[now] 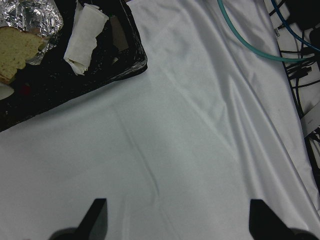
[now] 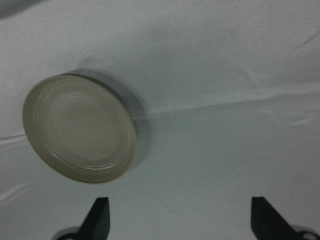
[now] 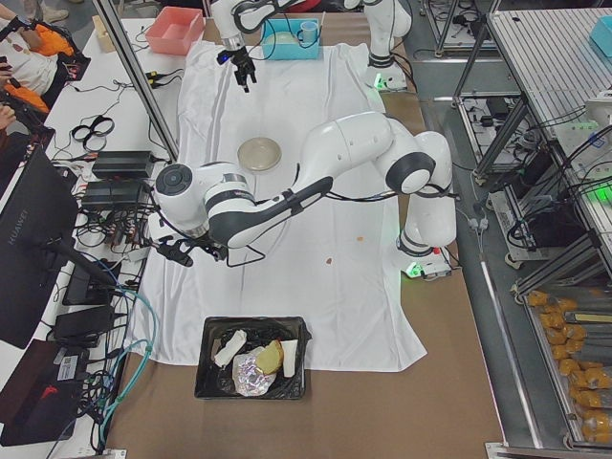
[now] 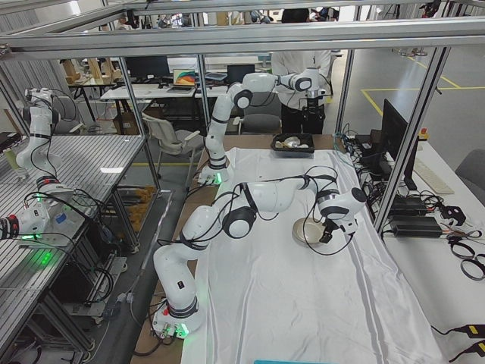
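A black tray [image 3: 220, 381] [image 1: 60, 90] holds bread [image 3: 271, 356] [image 1: 15, 50], crumpled foil [image 3: 251, 380] [image 1: 35, 15] and white wrappers [image 1: 82, 40]. My left gripper [image 3: 191, 252] hangs open above the white cloth, with the tray ahead in its wrist view. A shallow beige plate [image 3: 258, 153] [image 4: 299, 231] [image 2: 80, 127] lies empty on the cloth. My right gripper [image 3: 239, 76] is open above the cloth near the plate, nothing between its fingers.
At the far end stands a blue bin [image 3: 292, 50]; a pink bin [image 3: 177, 29] is on the side table. Monitor, cables and a frame post line the cloth's left edge in the camera left view. Much of the cloth is clear.
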